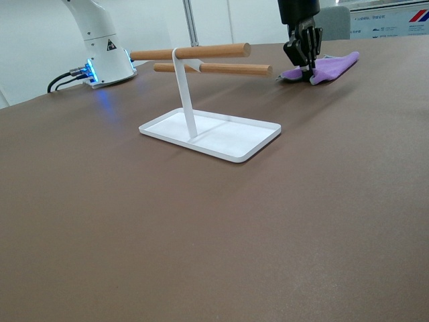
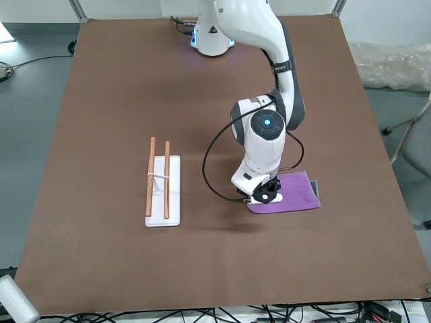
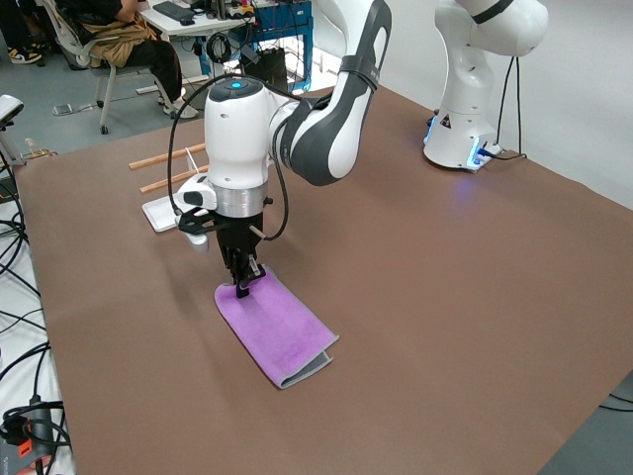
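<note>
My black gripper [image 1: 308, 70] is down at the purple cloth [image 3: 277, 329], at its end nearest the rack; in the top view the cloth [image 1: 337, 66] is raised and rumpled beside the fingers. Whether the fingers are closed on it is hard to tell. In the left view the cloth [image 2: 289, 197] shows under my wrist, with a grey layer along one edge. A white rack [image 1: 228, 137] with two wooden bars [image 1: 214, 51] stands apart from the cloth, to the left in the left view.
The brown table [image 2: 121, 256] is largely clear. My white robot base [image 3: 455, 139] stands at the edge. Cables [image 2: 202, 313] and equipment line the near edge in the left view; a chair [image 2: 417, 145] is beside the table.
</note>
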